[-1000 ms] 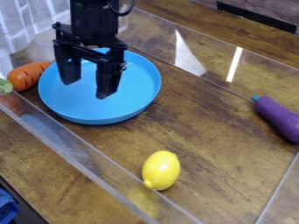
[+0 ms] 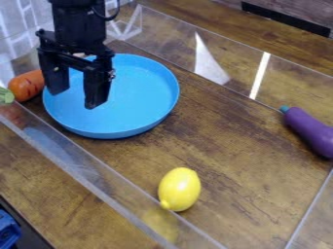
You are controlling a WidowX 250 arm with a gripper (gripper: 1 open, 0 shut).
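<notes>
My black gripper [image 2: 76, 80] hangs over the left part of a blue plate [image 2: 143, 102], open, with its two fingers apart and nothing visible between them. An orange carrot [image 2: 26, 85] lies left of the plate, partly behind the gripper's left side. A yellow lemon-like object [image 2: 180, 189] lies at the lower middle, and a purple eggplant [image 2: 309, 132] lies at the right.
The wooden table [image 2: 235, 146] is clear between the plate, the yellow object and the eggplant. A clear plastic edge crosses the lower left, and a blue object [image 2: 11, 233] shows in the bottom left corner.
My gripper has moved to the left over the plate, closer to the carrot. The objects on the table appear unmoved.
</notes>
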